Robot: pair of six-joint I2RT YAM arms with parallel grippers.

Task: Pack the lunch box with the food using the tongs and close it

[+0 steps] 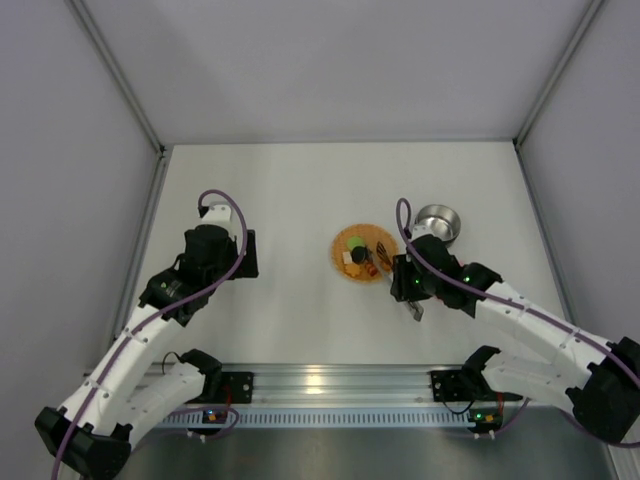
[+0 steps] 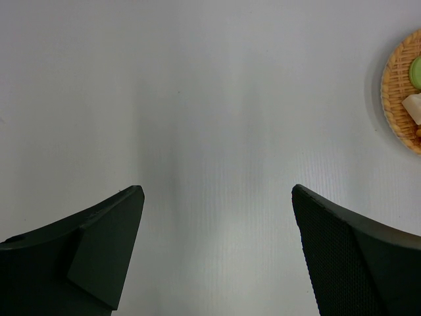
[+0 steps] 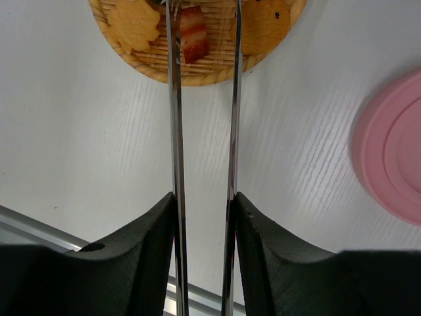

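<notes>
My right gripper is part open, holding a pair of metal tongs, whose two long arms stand apart. The slotted tong ends hang over a round woven basket; whether they touch any food is unclear. In the basket lie a green round piece, a dark round item, a white piece, a flower-shaped orange piece, a red striped piece and an orange-brown disc. Far to the left, my left gripper is open and empty above the table.
A metal pot stands behind the right gripper. A pink round object lies to the right of the tongs, mostly hidden by the arm in the top view. Bare table spreads between the left arm and the basket.
</notes>
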